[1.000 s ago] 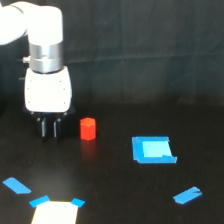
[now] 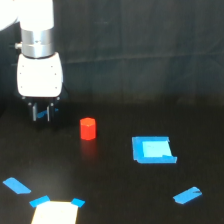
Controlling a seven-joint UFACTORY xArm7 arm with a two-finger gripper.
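Note:
A small red block (image 2: 88,129) stands upright on the black table, left of the middle. My gripper (image 2: 41,117) is at the upper left, to the left of the block and apart from it. Its dark fingers point down and stand apart, so it looks open. A bit of blue shows between and behind the fingers; what it belongs to is too small to tell. To the right of the block lies a pale square edged with blue tape (image 2: 155,150), bare on top.
Blue tape strips lie at the left (image 2: 16,186) and the lower right. A pale square (image 2: 54,212) with blue tape corners is cut off by the bottom edge. The table between these marks is clear, with a dark curtain behind.
My gripper has moved left and slightly up in the view, farther from the red block. The block and the tape marks have stayed in place.

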